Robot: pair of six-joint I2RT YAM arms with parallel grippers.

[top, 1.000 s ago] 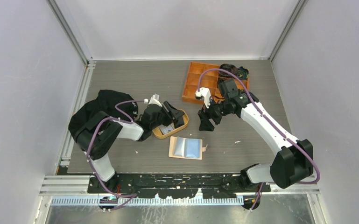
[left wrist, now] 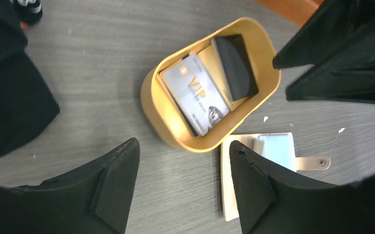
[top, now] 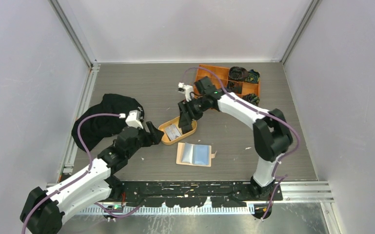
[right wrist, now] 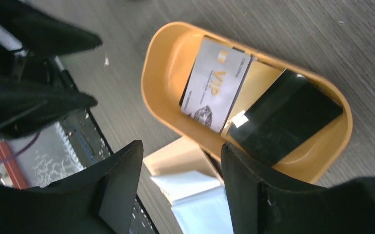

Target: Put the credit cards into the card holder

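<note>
A yellow oval basket (top: 167, 142) stands mid-table. In it lie a silver VIP card (left wrist: 195, 92) and a black card (left wrist: 236, 66), side by side, with a dark edge showing beneath the silver one. The beige card holder (top: 179, 154) lies unfolded in front of the basket, its clear blue sleeves (top: 201, 155) facing up. Above the basket's right end hangs my right gripper (top: 186, 129); its wrist view shows the fingers (right wrist: 119, 180) apart and nothing between them. My left gripper (top: 161, 132) is at the basket's left edge, fingers (left wrist: 119, 175) also apart and empty.
An orange divided box (top: 202, 75) with dark items stands at the back right. Black cloth (top: 109, 105) is heaped at the left. Both grippers are close together at the basket. Table to the right of the holder is clear.
My right gripper has swung left from beside the basket to over its right end. The left gripper has drawn back left and toward the front, off the basket. Basket and holder stay put.
</note>
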